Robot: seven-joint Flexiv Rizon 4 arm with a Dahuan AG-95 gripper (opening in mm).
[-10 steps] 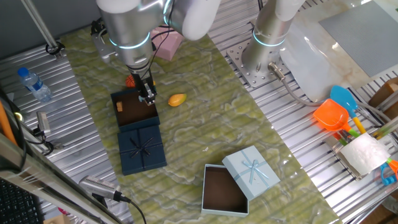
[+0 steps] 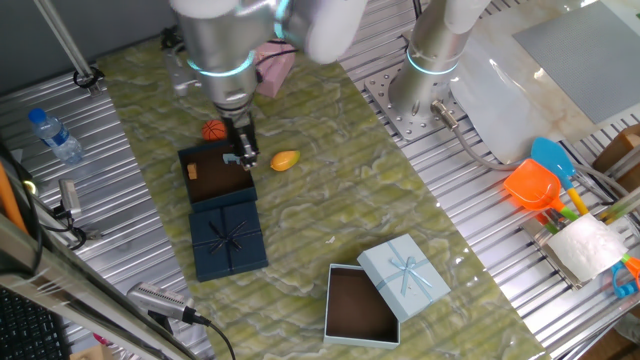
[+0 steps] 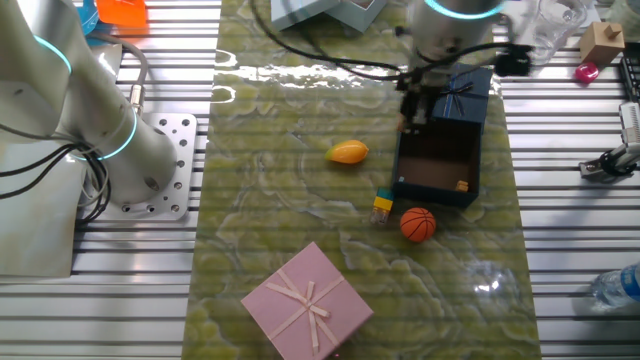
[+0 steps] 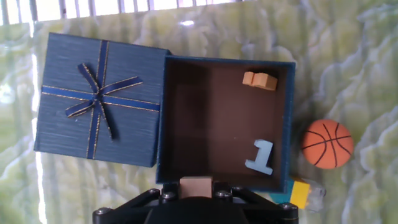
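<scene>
The open dark blue box (image 4: 227,118) has a brown inside holding a small orange block (image 4: 261,81) and a light blue figure 1 (image 4: 260,157). Its lid (image 4: 127,102), tied with a dark ribbon, lies against one side. At the bottom of the wrist view my gripper is shut on a small tan block (image 4: 196,184), of which only the top edge shows. In exterior view 1 the gripper (image 2: 247,160) hangs over the box's edge near the mango. The held block is too small to make out there.
Beside the box lie an orange toy basketball (image 4: 328,144), a teal and yellow piece (image 3: 383,205) and a yellow-orange mango (image 2: 285,160). A pink gift box (image 3: 307,303) and a light blue box (image 2: 360,308) with its lid stand farther off. The mat's middle is clear.
The arm and gripper have shifted slightly to the right in exterior view 1, uncovering more of the basketball and the blue figure. The boxes and the mango have not moved.
</scene>
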